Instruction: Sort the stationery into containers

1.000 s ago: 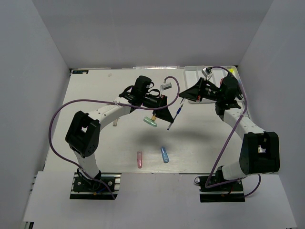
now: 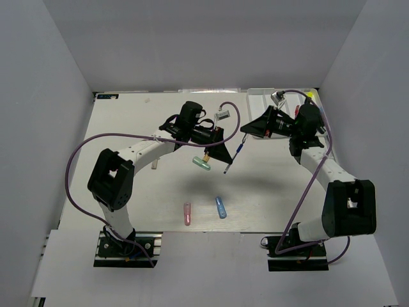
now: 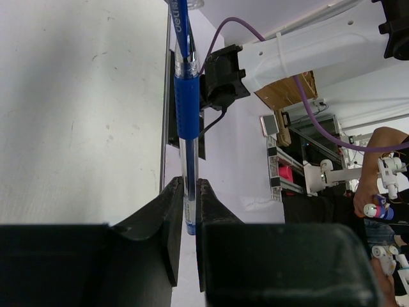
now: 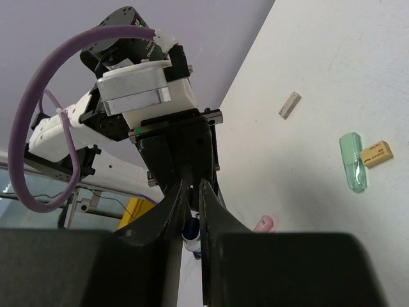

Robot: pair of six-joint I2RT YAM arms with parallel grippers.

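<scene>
A clear pen with a blue grip hangs slantwise above the table between my two grippers. Its lower end is held by my left gripper, shut on it; the left wrist view shows the clear barrel running between the fingertips. At the upper end my right gripper is likewise shut on the pen, whose dark blue end shows between its fingers. On the table lie a green capped item against a tan block, a pink one and a blue one.
A white divided tray stands at the back right, partly covered by my right arm; red and yellow pieces show there. A small greyish block lies apart on the left side of the table. The table's front right is clear.
My right arm has shifted very slightly, and the pen with it. The left arm and the things on the table look unchanged.
</scene>
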